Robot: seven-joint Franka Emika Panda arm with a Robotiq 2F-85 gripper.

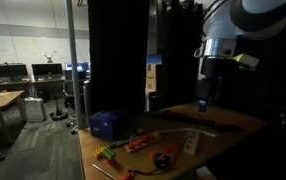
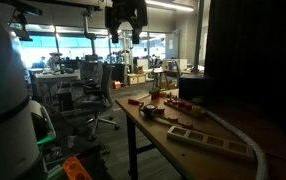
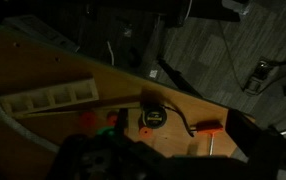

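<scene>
My gripper (image 1: 207, 105) hangs in the air above the wooden table (image 1: 223, 143), well clear of what lies there. In the wrist view its dark fingers (image 3: 251, 140) stand wide apart, open, with no object held. Below lies a pale slotted wooden block (image 3: 48, 98), toward the left. A round black object (image 3: 154, 116) sits near the table edge, and a red-handled tool (image 3: 209, 128) lies to its right. Small red and green pieces are partly hidden in shadow.
A blue box (image 1: 108, 125) stands at the table's side, near a green-and-red piece (image 1: 105, 153). A pale hose (image 2: 248, 138) curves past the slotted block. Beyond the table edge is open floor with office chairs (image 2: 103, 103).
</scene>
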